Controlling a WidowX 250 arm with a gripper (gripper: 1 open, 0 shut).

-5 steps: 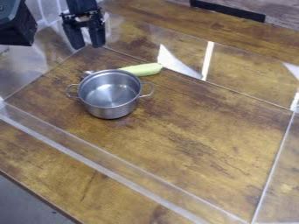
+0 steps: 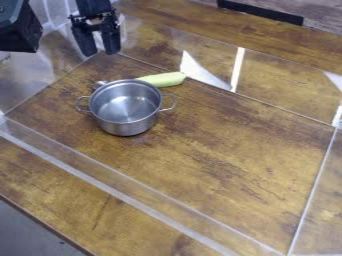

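Observation:
My gripper [image 2: 98, 40] is at the top left, open and empty, raised above the table behind the pot. A steel pot [image 2: 126, 108] with two side handles rests on the wooden table [image 2: 214, 180], left of centre. Just behind it lies a pale green, elongated object [image 2: 162, 79], which looks like a corn cob, with its left end close to the pot's back rim. A small light item at that end is too small to make out.
Clear panels border the work area on several sides. The table's centre and right are bare. A dark piece of equipment [image 2: 16, 25] occupies the top-left corner.

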